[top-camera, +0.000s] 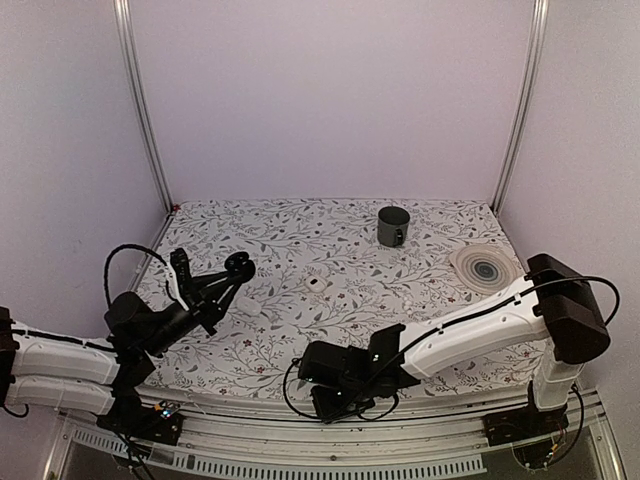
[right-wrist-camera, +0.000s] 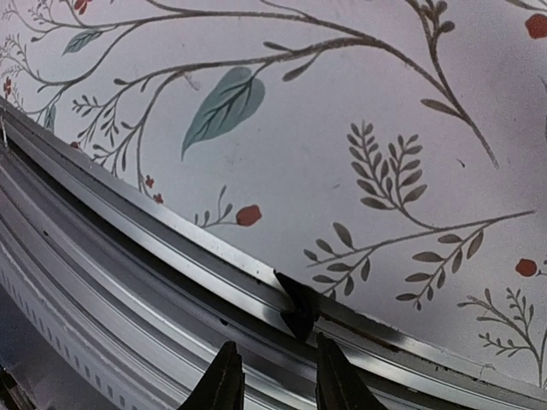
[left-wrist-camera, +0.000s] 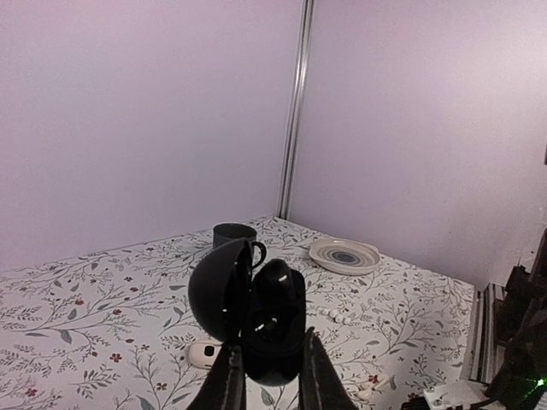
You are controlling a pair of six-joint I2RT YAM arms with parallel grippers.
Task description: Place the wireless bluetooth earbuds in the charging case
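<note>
My left gripper (top-camera: 232, 280) is raised at left, shut on the open black charging case (top-camera: 240, 265). In the left wrist view one earbud shape (left-wrist-camera: 275, 278) shows inside the case (left-wrist-camera: 218, 295). My right gripper is low over the front edge, fingers apart with nothing between them. Just beyond them a small black piece (right-wrist-camera: 299, 320), possibly an earbud, lies on the metal rail (right-wrist-camera: 154, 222). In the top view the right arm hides it.
A grey mug (top-camera: 393, 227) stands at back right, with a round pale coaster (top-camera: 482, 268) to its right. A small white object (top-camera: 316, 284) lies mid-table. The back of the floral table is mostly clear.
</note>
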